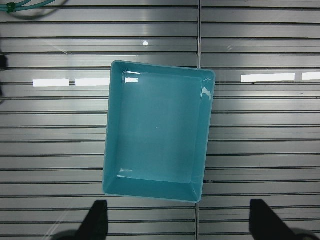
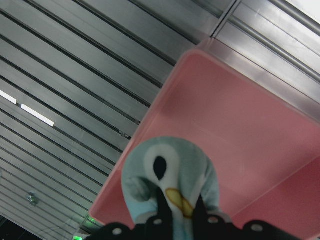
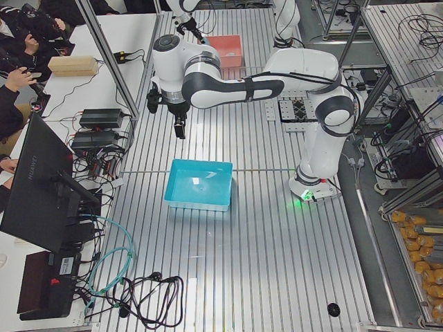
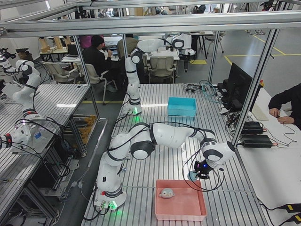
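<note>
A blue bin [image 3: 199, 181] stands empty on the slatted table below my left gripper [image 3: 176, 124]; in the left wrist view the dark fingers sit wide apart with bare table between them. A pink bin [image 4: 180, 209] holds a small pale round toy [image 4: 166, 193]. My right gripper [image 4: 202, 172] is over that bin's far edge, shut on a light blue plush toy [image 2: 145, 170] with a dark eye and yellow beak, which hangs over the pink bin in the right wrist view.
A monitor [image 3: 38, 180], power bricks and coiled cables [image 3: 149, 297] line one side. A metal post [image 4: 249, 108] rises beside the table. The table round the blue bin is clear.
</note>
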